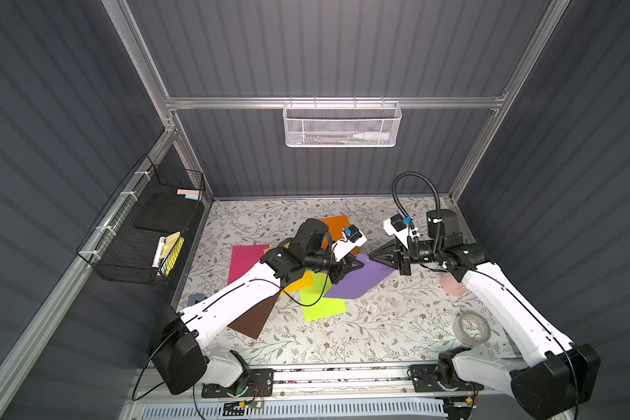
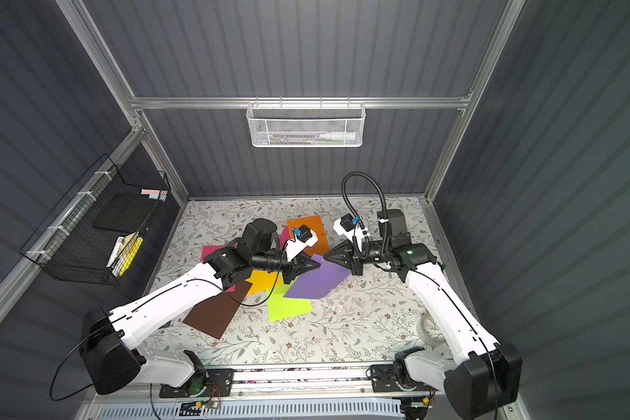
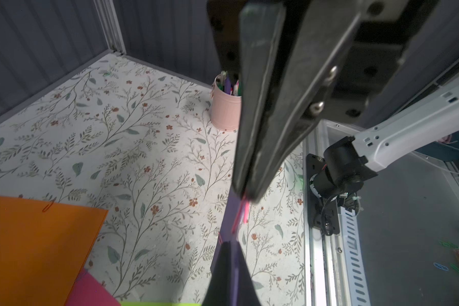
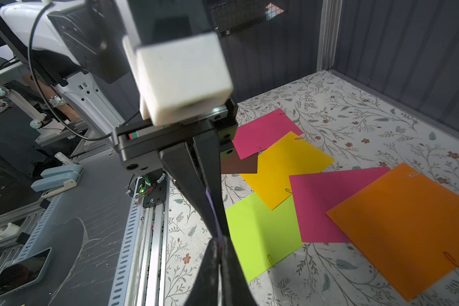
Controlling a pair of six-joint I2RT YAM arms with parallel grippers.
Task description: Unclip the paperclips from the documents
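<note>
A purple sheet (image 1: 358, 278) hangs between my grippers over the table. My left gripper (image 1: 360, 263) is shut on the sheet's edge. My right gripper (image 1: 372, 256) is shut at the same sheet; in the left wrist view a pink paperclip (image 3: 237, 216) is at its fingertips, on or against the purple edge. Whether the clip is still on the paper is unclear. Other sheets lie below: orange (image 4: 400, 224), yellow (image 4: 285, 163), lime (image 4: 260, 234), brown and pink, several with paperclips (image 4: 453, 260) on their edges.
A pink pen cup (image 3: 225, 109) and a tape roll (image 1: 471, 339) stand to the right. A black wire basket (image 1: 112, 262) hangs on the left wall, a white one (image 1: 341, 140) at the back. The table's front middle is clear.
</note>
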